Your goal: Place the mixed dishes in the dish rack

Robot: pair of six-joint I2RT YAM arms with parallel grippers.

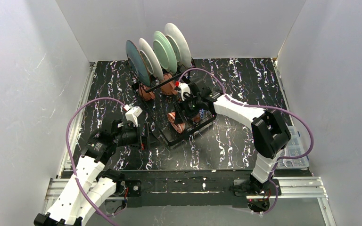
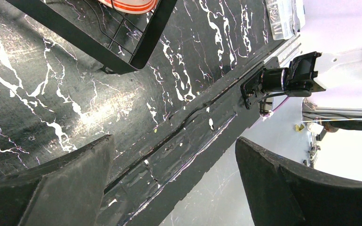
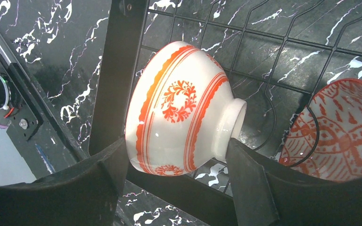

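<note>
A white bowl with orange bands (image 3: 179, 108) is gripped between the fingers of my right gripper, one at its rim and one at its foot. It lies on its side over the front corner of the black dish rack (image 1: 188, 134); whether it touches the wires I cannot tell. Beside it in the rack, a bowl with a red-patterned inside (image 3: 339, 132) leans on its side, partly cut off by the view. My left gripper stands open and empty, just left of the rack's front corner (image 2: 132, 61).
On the rack's upper tier several plates stand upright, among them a blue one (image 1: 136, 63) and a green one (image 1: 162, 52). Brownish cups (image 1: 168, 84) sit below them. A clear compartment box (image 1: 294, 150) is at the right. The counter right of the rack (image 1: 235, 141) is bare but for the clear box.
</note>
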